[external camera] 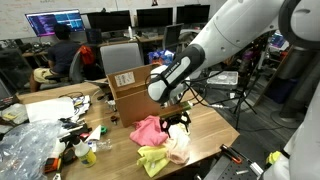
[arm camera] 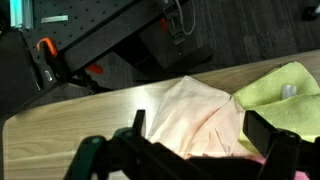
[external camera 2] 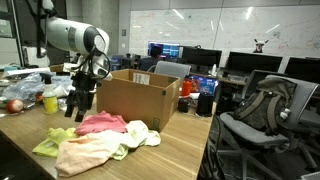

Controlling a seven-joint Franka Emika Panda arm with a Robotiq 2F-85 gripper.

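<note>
My gripper (external camera: 174, 119) hangs over the cloths on the wooden table, fingers apart and nothing between them. In the wrist view, the peach cloth (arm camera: 188, 112) lies crumpled below the open gripper. To its right is a yellow cloth (arm camera: 288, 108), with a little of the pink cloth (arm camera: 262, 159) below. The second exterior view shows the pink cloth (external camera 2: 100, 123) behind the peach cloth (external camera 2: 85, 154), a yellow-green cloth (external camera 2: 53, 143) at the left and a pale cloth (external camera 2: 138, 137) at the right.
A brown cardboard box (external camera 2: 150, 99) stands behind the cloths. A yellow container (external camera: 86, 154) and plastic-wrapped clutter (external camera: 40, 138) occupy the table's left side. Bare tabletop (external camera: 208, 128) shows to the right of the cloths.
</note>
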